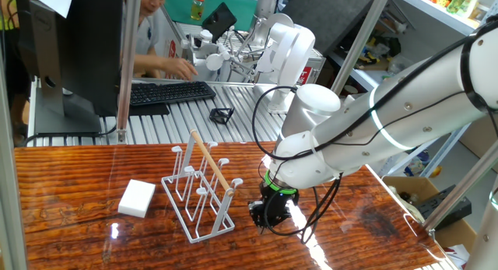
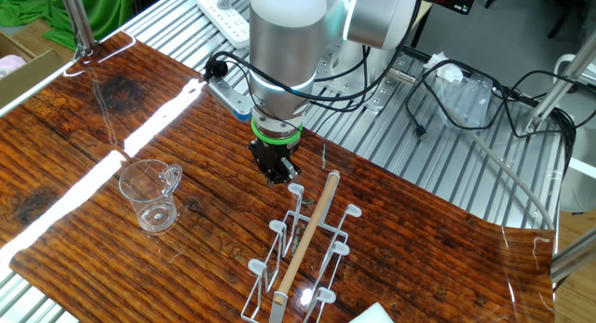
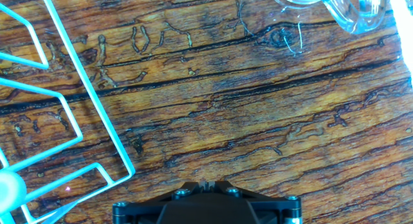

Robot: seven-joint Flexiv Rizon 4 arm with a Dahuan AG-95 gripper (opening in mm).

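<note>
A clear glass mug [image 2: 152, 204] stands upright on the wooden table in exterior view 2, its handle on the side towards my arm. Only part of its base and the handle [image 3: 349, 19] show at the top right of the wrist view; in exterior view 1 I cannot make it out. The white cup rack [image 1: 189, 236] with a wooden top bar [image 1: 212, 161] stands empty on the table. Between mug and rack, above the table and touching neither, hangs my gripper. Its fingers are together, with nothing visible between them.
A white box [image 1: 137, 198] lies beside the rack on the side away from my arm. Bare table [image 3: 213, 114] stretches between rack and mug. Metal frame posts [image 1: 129, 64] rise around the table, and cables hang along my arm.
</note>
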